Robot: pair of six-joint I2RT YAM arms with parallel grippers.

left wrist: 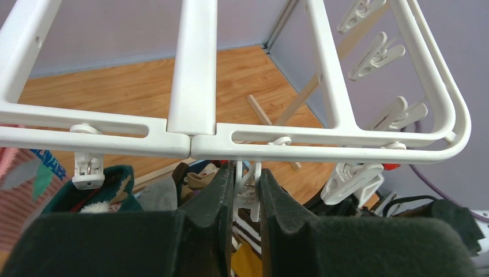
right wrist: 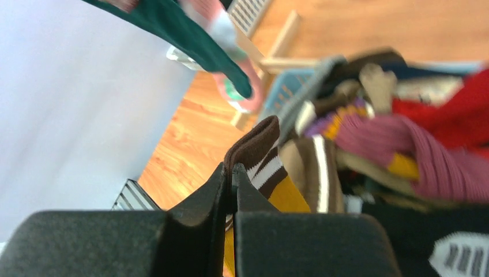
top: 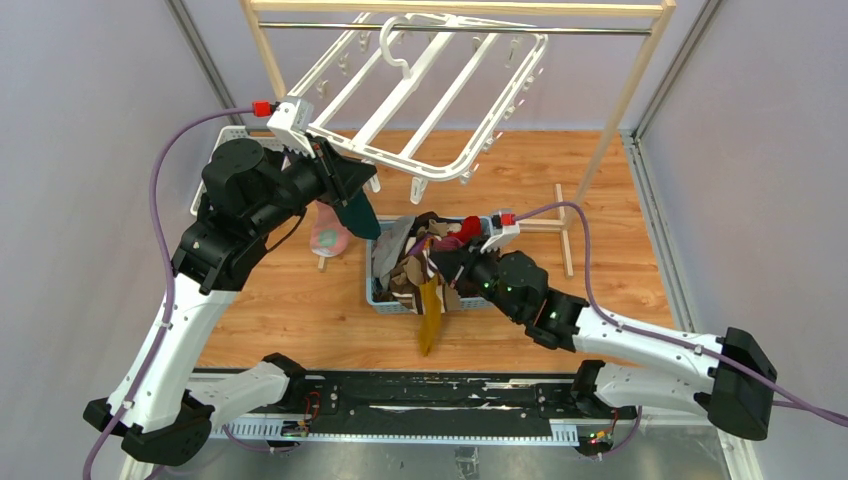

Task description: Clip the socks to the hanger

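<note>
The white hanger (top: 405,92) hangs from a metal bar, clips along its frame. In the left wrist view my left gripper is shut on one front clip (left wrist: 248,198), just below the hanger's bar. Left of it, a dark green sock (left wrist: 109,190) hangs at another clip (left wrist: 88,170), with a pink sock (left wrist: 23,184) farther left. My right gripper is shut on the brown end of a brown, white and mustard sock (right wrist: 254,147). In the top view that sock's mustard part (top: 431,315) dangles below my right gripper (top: 440,262).
A blue basket (top: 392,308) of mixed socks stands on the wooden floor beneath the hanger. A white basket (top: 232,133) sits behind the left arm. The floor to the right (top: 620,270) is clear apart from the rack's wooden foot (top: 565,245).
</note>
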